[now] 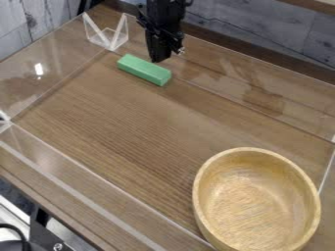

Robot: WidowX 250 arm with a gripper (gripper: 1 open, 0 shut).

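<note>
My gripper [163, 41] is at the top centre of the camera view, a dark, small shape near the back of the wooden table [124, 147]. It is above and behind a green rectangular block [143, 70], apart from it in the view. Whether its fingers are open or shut is too small and dark to tell.
A large pale tan round bowl [257, 206] stands at the front right. A clear plastic item [106, 32] is at the back left. The middle of the table is free, with a back wall behind it.
</note>
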